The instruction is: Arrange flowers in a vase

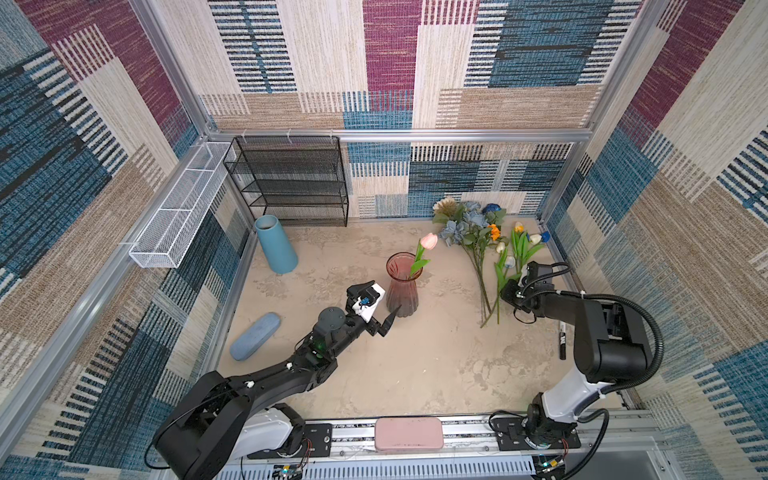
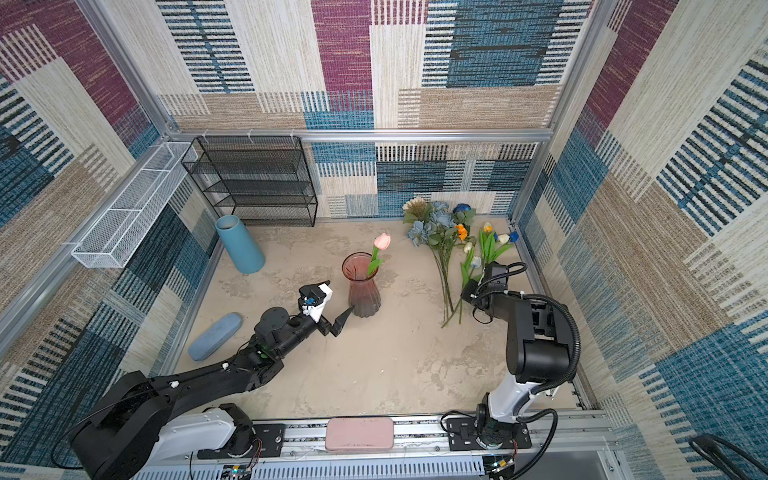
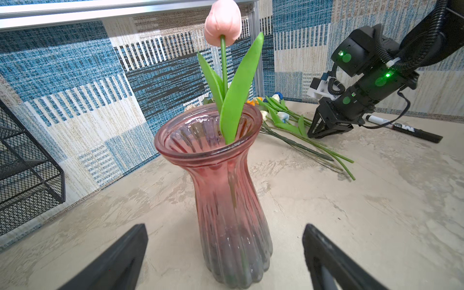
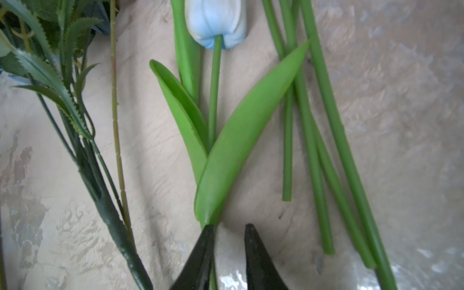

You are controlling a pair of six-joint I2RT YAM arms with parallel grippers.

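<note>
A ribbed glass vase [image 3: 232, 212], pink above and greyish below, stands upright with one pink tulip [image 3: 223, 24] in it. My left gripper is open in front of the vase, its fingers apart on either side of the vase's lower part in the left wrist view. My right gripper is low over the table at the right, part open. A pale blue tulip [image 4: 216, 21] lies ahead of it, its stem running down along the left finger; whether it is between the fingers is unclear. More green tulip stems [image 4: 309, 140] lie to the right.
A bunch of blue and orange flowers [image 1: 472, 224] lies left of the tulips. A black marker [image 1: 562, 342] lies near the right arm. A teal vase [image 1: 277, 245], a grey-blue case [image 1: 255, 336] and a black mesh rack [image 1: 292, 180] stay at the left. A pink case lies at the front middle.
</note>
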